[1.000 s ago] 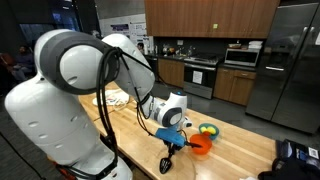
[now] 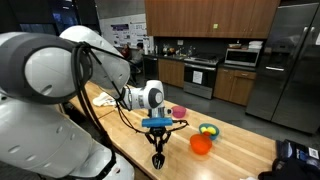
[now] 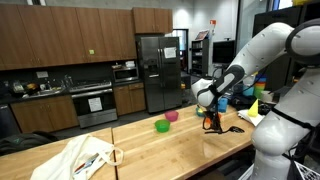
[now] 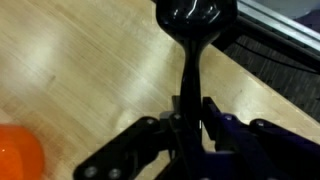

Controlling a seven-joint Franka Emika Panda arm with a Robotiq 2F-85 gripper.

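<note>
A black ladle-like utensil (image 4: pixel 192 62) is held by its handle in my gripper, which is shut on it. In the wrist view its rounded head is at the top, near the table's edge. Exterior view 1 has the gripper (image 2: pixel 158 138) near the front left of the table, with the dark head (image 2: pixel 158 160) hanging below it. Whether the head touches the tabletop I cannot tell. To the right of the gripper sits an orange bowl (image 2: pixel 201 144), partly visible at the wrist view's lower left.
Behind the orange bowl are a blue-green bowl (image 2: pixel 208 130) and a pink bowl (image 2: pixel 179 112). White cloth (image 3: pixel 85 158) lies on the far part of the wooden table (image 3: pixel 170 160). Much of the tabletop between is bare.
In exterior view 1 my gripper has moved left, away from the orange bowl, and slightly up. The black utensil has travelled along with it.
</note>
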